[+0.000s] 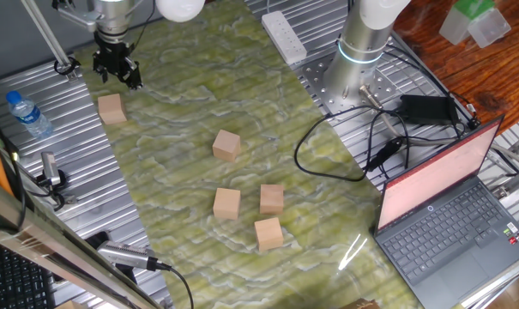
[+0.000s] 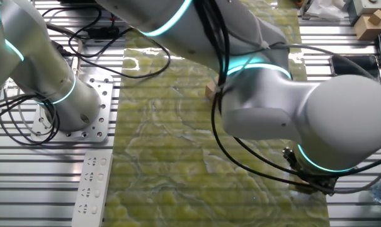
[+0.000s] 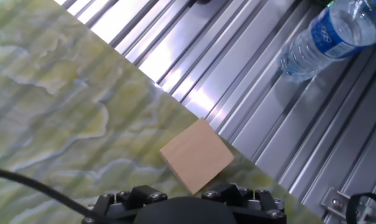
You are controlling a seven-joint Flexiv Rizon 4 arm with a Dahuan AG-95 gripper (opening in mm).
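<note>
My gripper hangs near the far left corner of the green marbled mat, its two fingers spread apart and nothing between them. A plain wooden cube rests on the mat's left edge, just in front of the gripper and apart from it. From the wrist, that cube appears turned like a diamond, beyond the black fingers. Elsewhere on the mat lie another cube near the middle and a loose group of three: one cube, a second cube and a third cube.
A water bottle stands left of the mat on ribbed metal. The power strip, robot base, black cable and laptop occupy the right side. Open mat lies right of the gripper.
</note>
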